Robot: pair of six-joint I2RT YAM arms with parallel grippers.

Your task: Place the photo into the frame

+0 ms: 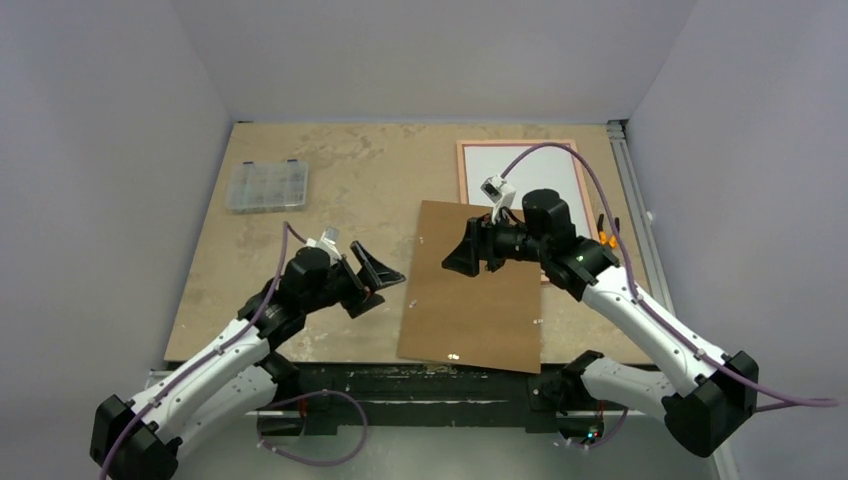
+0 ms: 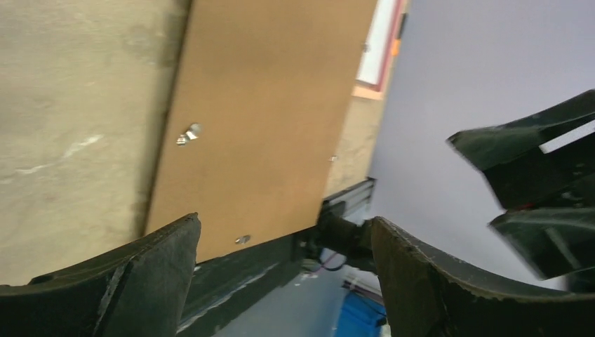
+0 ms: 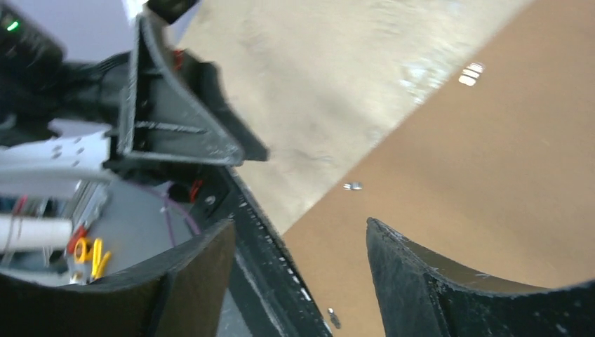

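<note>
The brown backing board [image 1: 470,320] lies on the table, a little askew, its front edge reaching over the table's front edge and its far end over part of the frame [image 1: 520,145]. The frame has a pale wooden rim and a white inside with a red line around it. I cannot make out a separate photo. My left gripper [image 1: 392,288] is open left of the board, with nothing between its fingers. Above the board is my right gripper [image 1: 462,268]; its fingers [image 3: 200,270] stand apart, and nothing is gripped between them.
A clear compartment box [image 1: 268,186] sits at the back left. An orange-and-black tool [image 1: 608,236] lies at the right, beside the frame. Small metal clips [image 2: 189,134] dot the board. The middle back of the table is clear.
</note>
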